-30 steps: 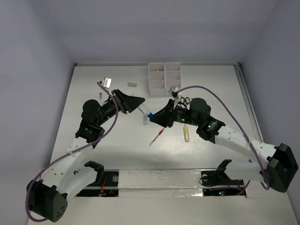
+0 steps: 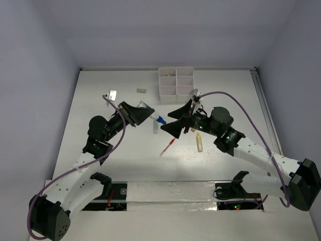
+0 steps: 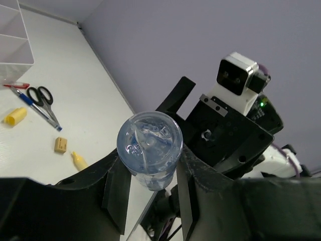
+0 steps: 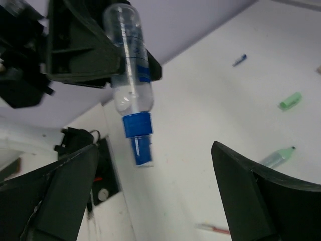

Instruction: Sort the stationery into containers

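My left gripper (image 2: 146, 110) is shut on a clear tube (image 3: 149, 143) with a blue end (image 4: 137, 125), held above the table. My right gripper (image 2: 173, 120) stands open just right of that blue end, nothing between its fingers. A white compartment container (image 2: 176, 75) is at the back. On the table lie a red pen (image 2: 167, 146), a yellow bottle (image 2: 199, 142), scissors (image 3: 44, 99), a blue pen (image 3: 37, 109), a yellow roll (image 3: 15, 117) and a small tan block (image 3: 60, 145).
A green piece (image 4: 290, 101) and a small blue item (image 4: 239, 59) lie on the left part of the table, with a tan eraser (image 2: 141, 90) toward the back. Walls enclose the sides and back; the front middle of the table is mostly clear.
My right gripper has opened and moved slightly right, away from the tube's blue end. My left gripper has shifted a little, still holding the tube.
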